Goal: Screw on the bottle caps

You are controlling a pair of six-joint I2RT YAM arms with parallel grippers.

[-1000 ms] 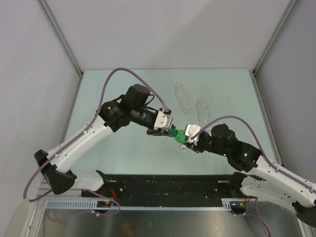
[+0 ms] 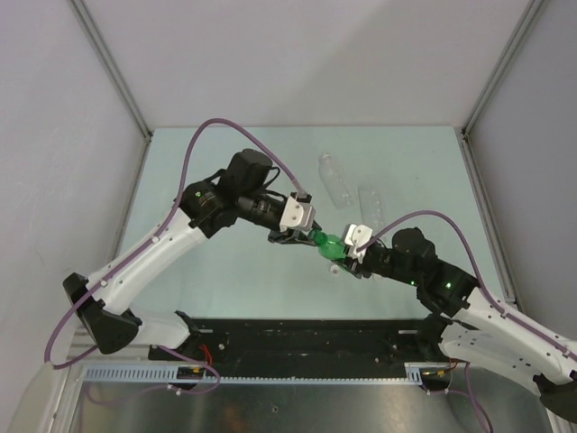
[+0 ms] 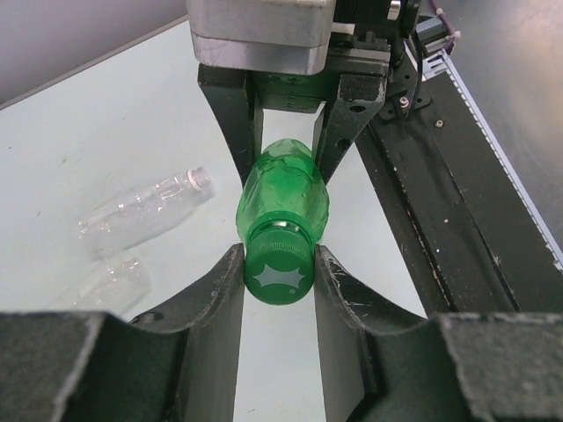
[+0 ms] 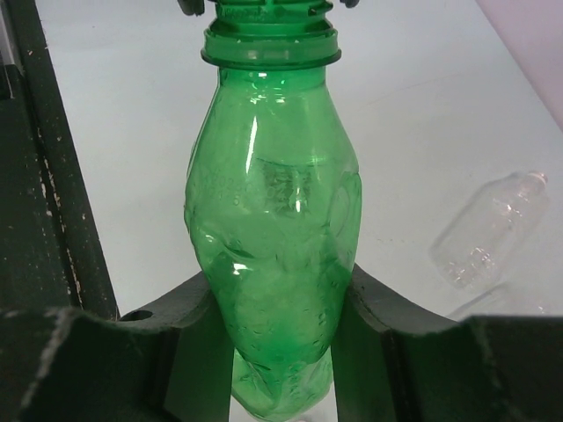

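Note:
A green bottle (image 4: 273, 220) is held horizontally between my two grippers over the middle of the table. My left gripper (image 2: 312, 234) is shut on its capped end; in the left wrist view the green cap (image 3: 278, 271) shows between the fingertips. My right gripper (image 2: 346, 257) is at the bottle's body; in the right wrist view its fingers flank the bottle.
Two clear bottles (image 2: 334, 180) (image 2: 370, 206) lie on the table (image 2: 180, 280) behind the grippers. The table's left part is clear, and a dark strip runs along its front edge.
Both arms have shifted very slightly; the right gripper has moved a little to the right along with the green bottle's body.

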